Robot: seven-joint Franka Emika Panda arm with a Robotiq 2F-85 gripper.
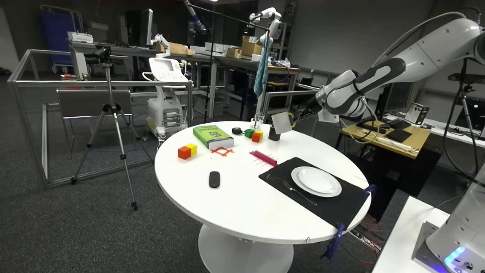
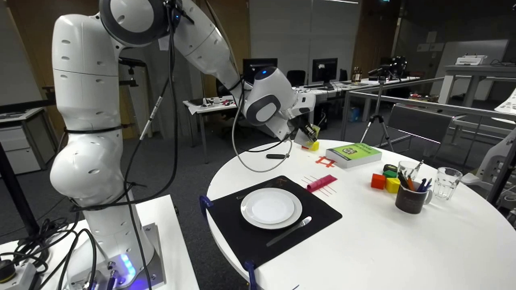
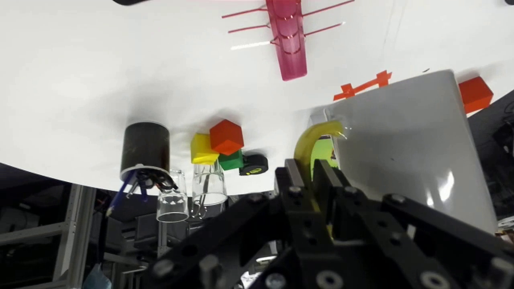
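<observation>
A white mug (image 1: pixel 282 123) with a yellow handle hangs tilted in the air above the far side of the round table. My gripper is shut on its yellow handle (image 3: pixel 308 139). In the wrist view the mug's pale body (image 3: pixel 409 139) fills the right side, covering much of what lies beneath. The mug's opening does not show clearly in any view. From exterior view 2, the gripper (image 2: pixel 309 131) partly hides the mug.
Below stand a dark mug of pens (image 2: pixel 411 198), clear glasses (image 2: pixel 446 183), coloured cubes (image 3: pixel 226 137) and a green book (image 2: pixel 355 154). A pink rack (image 1: pixel 263 157) lies mid-table. Plates (image 1: pixel 316 180) rest on a black mat (image 1: pixel 336 210). The table's front left (image 1: pixel 195 193) is largely clear.
</observation>
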